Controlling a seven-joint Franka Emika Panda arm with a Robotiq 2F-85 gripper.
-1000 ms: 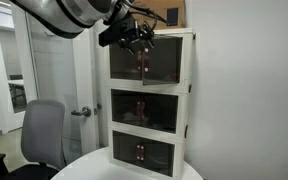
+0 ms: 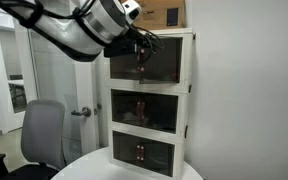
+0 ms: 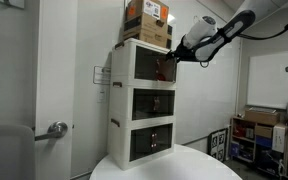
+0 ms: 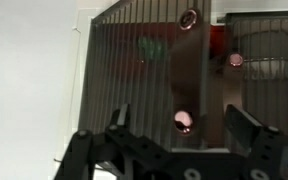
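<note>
A white three-tier cabinet (image 2: 189, 70) has dark see-through doors with brown strap pulls. My gripper (image 2: 147, 45) is at the top tier, in front of its doors; it also shows small beside the top tier in the second exterior view. In the wrist view, the fingers (image 4: 119, 118) stand apart, and a riveted brown strap (image 4: 187, 75) shows in the gap between them. Whether they touch it I cannot tell. The ribbed door (image 4: 139, 65) bearing that strap slants and looks ajar, with something red behind the gap beside it. A second strap (image 4: 233, 90) is to the right.
Cardboard boxes (image 3: 147, 18) are stacked on top of the cabinet. It stands on a white round table (image 2: 96, 167). A grey office chair (image 2: 42, 135) and a door handle (image 2: 81, 112) are to the left. Bare wall lies to the right.
The arm has shifted toward the right in the first exterior view, and the gripper has come lower and closer to the middle of the top doors. The lower tiers look unchanged.
</note>
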